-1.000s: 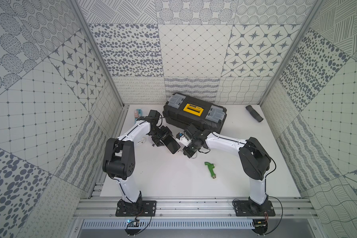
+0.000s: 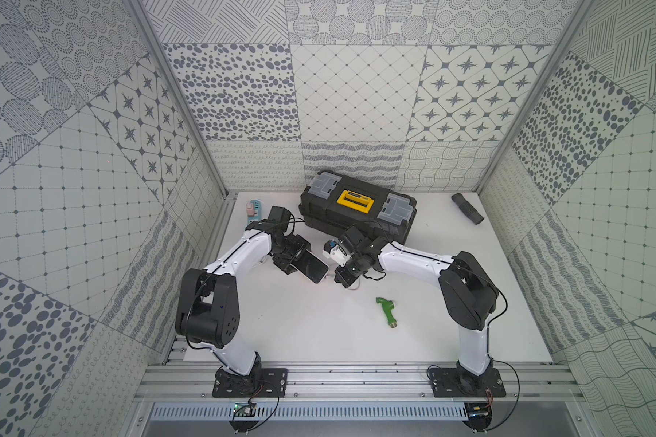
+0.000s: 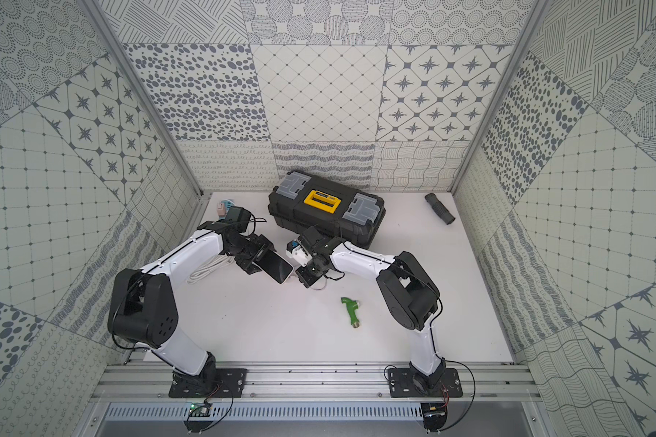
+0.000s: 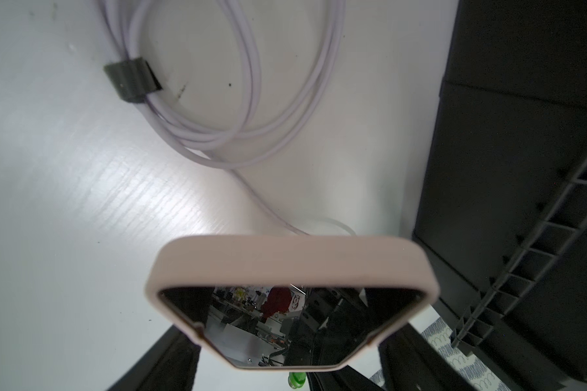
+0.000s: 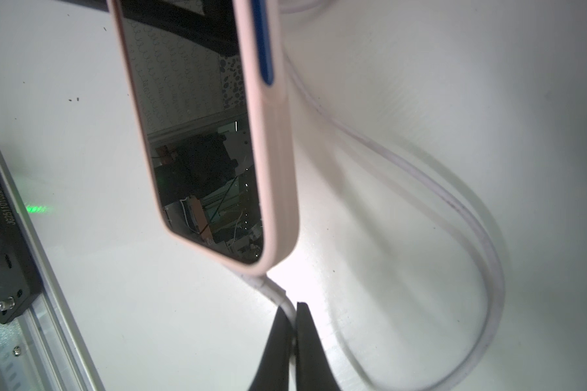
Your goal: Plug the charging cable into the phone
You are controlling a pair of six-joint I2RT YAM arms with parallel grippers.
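A phone (image 4: 293, 260) in a pale pink case is held off the table, tilted, with my left gripper shut on its sides. In the right wrist view, the phone (image 5: 277, 189) shows its dark screen and one end. Right at that end sits the white charging cable's plug (image 5: 262, 284); its tip is hidden, so I cannot tell whether it is in the port. My right gripper is shut on the cable just behind the plug. The cable (image 5: 437, 185) loops away over the table, and its coil (image 4: 241, 84) lies below the left gripper.
A black toolbox (image 2: 357, 207) with a yellow handle stands close behind both grippers. A green nozzle (image 2: 387, 311) lies in front of the right arm. A dark cylinder (image 2: 467, 208) rests at the back right. The front left of the table is clear.
My left arm has shifted slightly left, carrying the phone a little away from the right gripper. The right arm has hardly moved.
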